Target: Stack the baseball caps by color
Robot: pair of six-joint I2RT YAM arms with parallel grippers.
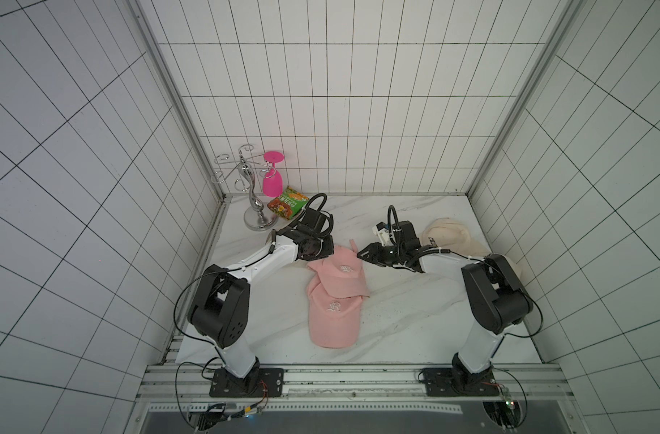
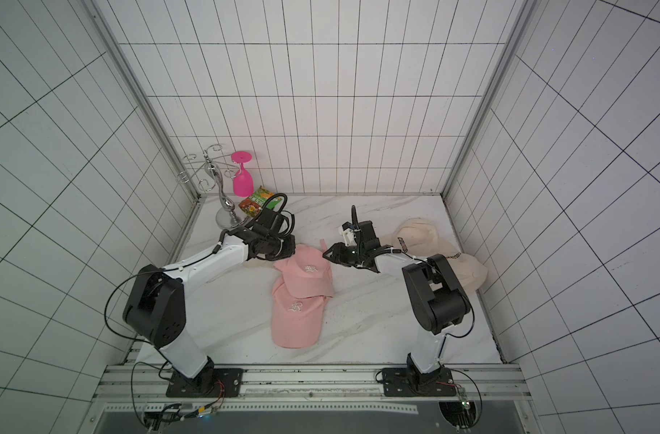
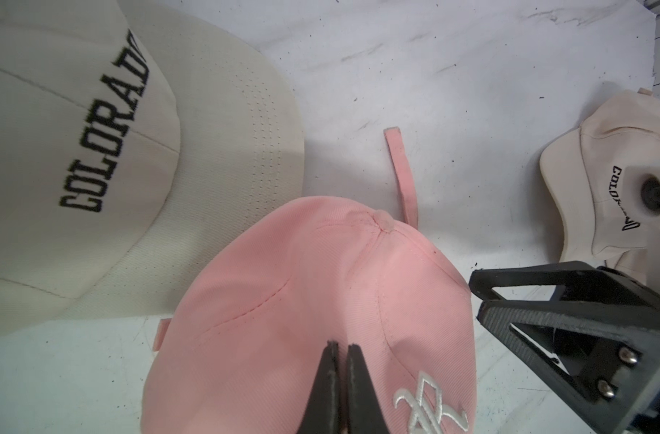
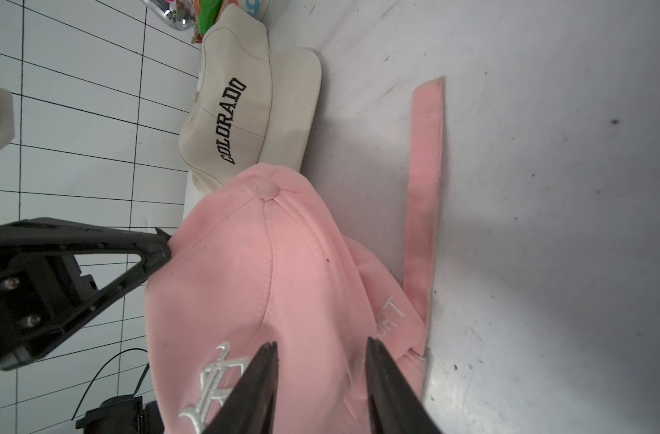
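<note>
Two pink caps (image 1: 333, 325) overlap in the middle of the table, one above the other. My left gripper is shut over the crown of the upper pink cap (image 3: 286, 303); whether fabric is between its fingers is unclear. My right gripper is part open at that cap's right side, fingers on either side of a fold in its crown, low over or touching it. A cream COLORADO cap (image 3: 84, 181) lies under the left arm, beside the pink one. More cream caps (image 2: 416, 231) lie at the right.
A chrome stand (image 1: 257, 217) with a pink goblet (image 1: 272, 181) and a colourful packet (image 1: 286, 202) occupy the back left. Bare table lies at the back middle and front right. Tiled walls enclose three sides.
</note>
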